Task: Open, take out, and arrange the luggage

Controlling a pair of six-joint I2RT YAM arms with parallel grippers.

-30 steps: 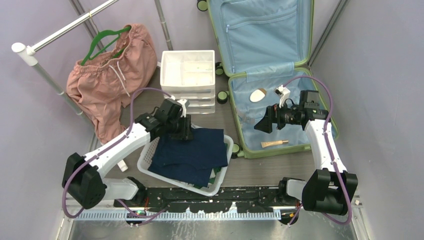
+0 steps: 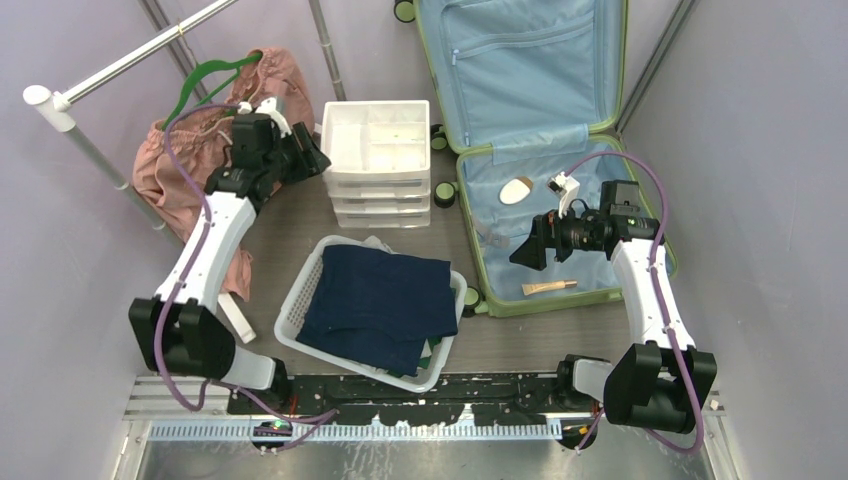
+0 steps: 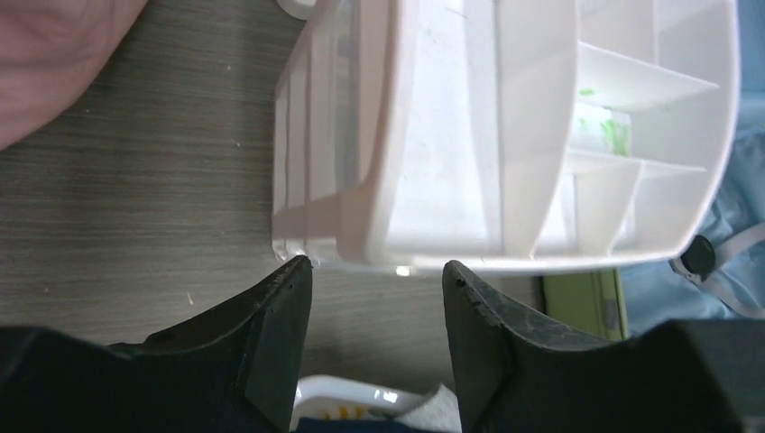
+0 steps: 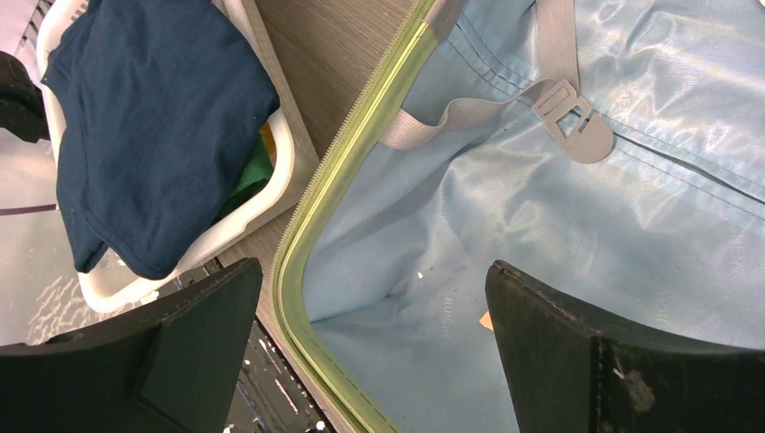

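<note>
An open green suitcase point(image 2: 520, 310) with blue lining holds a white oval item point(image 2: 514, 191) and a tan tube point(image 2: 547, 286); a strap buckle point(image 4: 586, 135) shows in the right wrist view. My left gripper point(image 2: 307, 152) hangs at the left side of a white drawer unit point(image 2: 376, 135), fingers part open, nothing between its fingers in the left wrist view. My right gripper point(image 2: 531, 243) is open over the suitcase's lower half, holding nothing. Folded navy clothing point(image 2: 375, 305) lies in a white basket point(image 2: 298, 300) below the drawers.
A pink garment point(image 2: 180, 170) hangs on a green hanger from a white rail point(image 2: 140, 55) at the left, close behind my left arm. Bare floor point(image 2: 275, 240) shows between garment, drawers and basket. Grey walls bound both sides.
My left gripper has risen from over the navy clothing in the basket up and leftward to beside the drawer unit. The right arm has not moved.
</note>
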